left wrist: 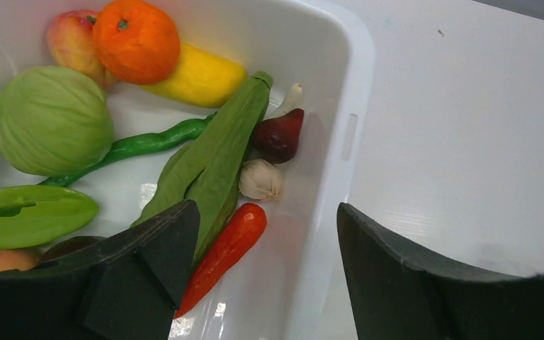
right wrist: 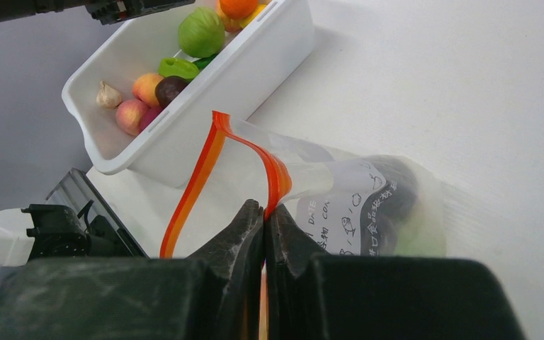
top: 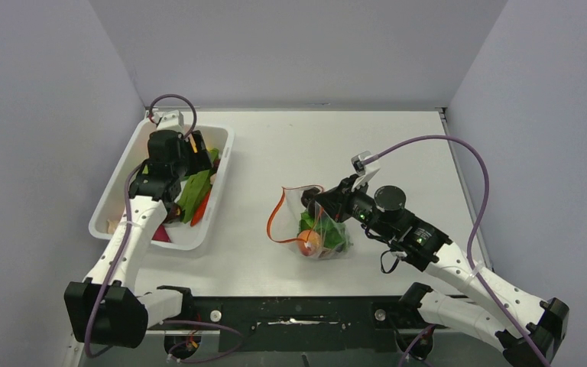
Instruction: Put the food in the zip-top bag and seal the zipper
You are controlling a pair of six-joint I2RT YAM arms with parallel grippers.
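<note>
The clear zip top bag (top: 325,241), with its orange zipper edge (right wrist: 278,177), rests on the table holding a round orange-pink food (top: 309,242), green leaves and dark items. Its mouth gapes toward the left. My right gripper is shut on the bag's zipper edge. Over the white bin (right wrist: 255,78) my left gripper stands open, nothing between its fingers. Below it in the left wrist view lie a red pepper (left wrist: 227,251), a garlic bulb (left wrist: 260,180), green okra-like pods (left wrist: 216,163) and a dark red onion (left wrist: 279,136).
Elsewhere in the bin are a green cabbage (left wrist: 49,122), an orange (left wrist: 136,42), a yellow food (left wrist: 200,78) and a green half pod (left wrist: 32,216). The bin's right wall (left wrist: 347,142) stands close to the left fingers. Bare table (top: 275,145) lies behind the bag.
</note>
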